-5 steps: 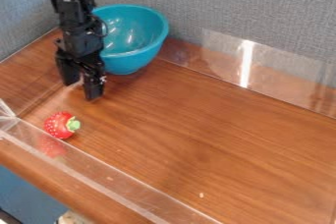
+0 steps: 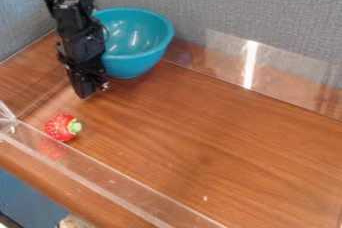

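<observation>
My black gripper (image 2: 88,84) hangs low over the wood at the upper left, just left of and against the near side of a turquoise bowl (image 2: 136,42), with its fingers shut and nothing visible between them. A red strawberry (image 2: 60,128) with a green top lies on the wood below the gripper, near the clear front rim.
The wooden surface (image 2: 227,142) is free across the middle and right. A clear rim (image 2: 134,192) runs along the front, another along the back. Grey padded walls (image 2: 267,12) stand behind and at the left.
Over the last second the gripper has shifted slightly and its fingers appear closer together. The bowl has moved a little to the right; the strawberry has stayed put.
</observation>
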